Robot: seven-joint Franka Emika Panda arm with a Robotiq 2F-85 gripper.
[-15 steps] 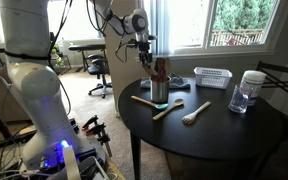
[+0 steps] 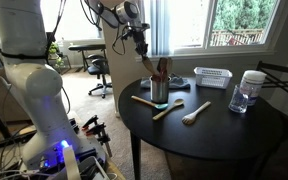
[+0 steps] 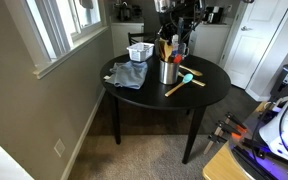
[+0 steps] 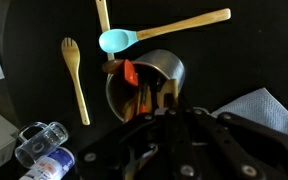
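Observation:
A metal canister (image 2: 160,82) stands upright on the black round table, with several wooden-handled utensils and a red one (image 4: 131,73) in it. Above its rim is my gripper (image 2: 142,50), pointing down. Its fingers are shut on a wooden utensil (image 4: 168,94), whose pale end shows against the canister's opening in the wrist view. How far that utensil still reaches into the canister is unclear. Around the base lie a light-blue spoon (image 4: 115,40) with a wooden handle, a wooden fork (image 4: 75,75) and another wooden utensil (image 4: 103,14).
A white basket (image 2: 213,77) sits at the table's window side, near a grey cloth (image 3: 129,74). The clear bottle (image 2: 247,92) stands toward the table's far end from the arm. Bare tabletop (image 2: 219,135) spreads over the near side.
The gripper has tilted and shifted slightly in exterior view 1. A wooden utensil now shows more clearly beneath it, left of the others. The canister and loose utensils have stayed put.

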